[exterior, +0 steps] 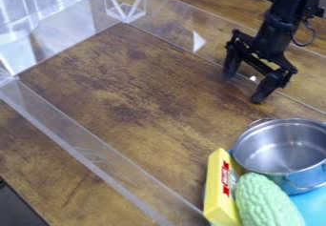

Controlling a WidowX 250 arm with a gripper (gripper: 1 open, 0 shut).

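Observation:
The robot arm's black gripper [260,66] hangs low at the upper right, over the wooden surface beside the clear plastic wall. Its dark fingers point down and spread, and I cannot make out whether anything is between them. A steel pot [283,154] sits at the lower right. A yellow box [220,190] with red print stands beside a pale green corn-like object [265,199] in the bottom right corner.
The wooden floor [128,96] is clear across the middle and left, bordered by clear plastic walls. A blue item [314,207] lies under or behind the green object at the right edge.

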